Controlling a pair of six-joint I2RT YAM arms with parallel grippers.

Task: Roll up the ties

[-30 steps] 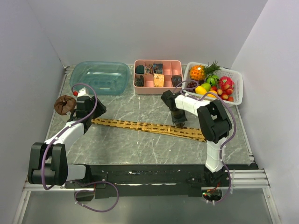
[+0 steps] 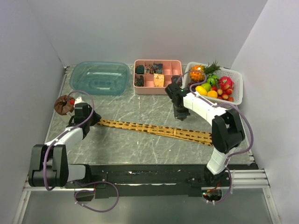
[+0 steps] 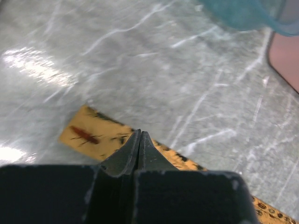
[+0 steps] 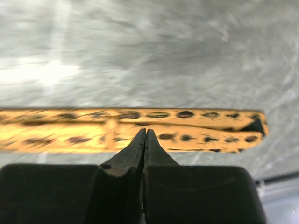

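Observation:
A yellow tie with dark printed shapes (image 2: 154,129) lies stretched flat across the marble table, narrow at the left, wider at the right. My left gripper (image 2: 96,120) is shut over the narrow tip; in the left wrist view that tip (image 3: 96,137) lies just beyond the closed fingertips (image 3: 140,133). My right gripper (image 2: 181,115) is shut, above the table just behind the tie's wider half. In the right wrist view the tie's folded wide end (image 4: 233,140) lies at the right, beyond the shut fingertips (image 4: 145,132). I see nothing held in either.
A clear blue bin (image 2: 99,65), a pink divided box (image 2: 173,89) with folded items and a white fruit basket (image 2: 238,95) line the back. A brown-topped container (image 2: 63,106) stands at the far left. The table's front edge is clear.
The tie has shifted slightly to the right. My left gripper has moved down toward its narrow tip, and my right gripper has moved up and back, with its arm swinging right.

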